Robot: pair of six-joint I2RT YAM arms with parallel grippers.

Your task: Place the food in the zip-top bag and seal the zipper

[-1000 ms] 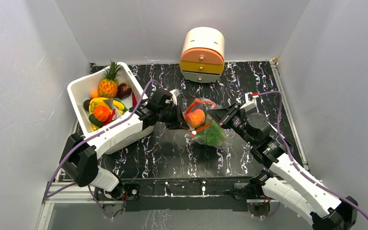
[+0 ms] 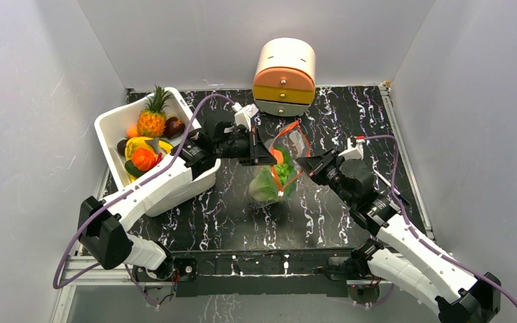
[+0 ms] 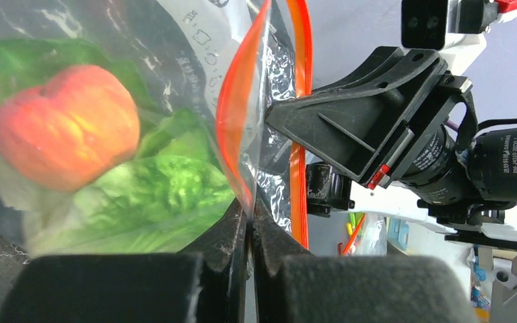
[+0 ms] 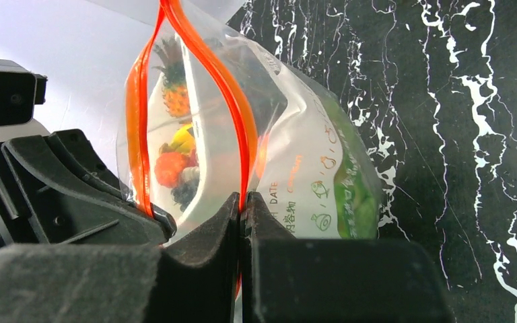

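Note:
A clear bag (image 2: 281, 182) with orange zipper edges hangs upright between the grippers at the centre. A peach-like orange fruit (image 3: 64, 124) and green lettuce (image 3: 158, 185) show inside. My left gripper (image 2: 270, 161) is shut on one orange-edged rim of the bag (image 3: 234, 114). My right gripper (image 2: 303, 161) is shut on the other rim (image 4: 232, 114), opposite it. The two grippers nearly meet, with the bag's top between and around their tips.
A white bin (image 2: 111, 141) of produce, including a pineapple (image 2: 151, 123), stands left. A small drawer box (image 2: 284, 67) stands at the back. The marble-patterned table (image 2: 330, 222) is clear in front.
My left gripper has risen and moved toward the back, taking the bag's edge along. The bag has swung upright, its bottom shifting about. The right gripper moved slightly.

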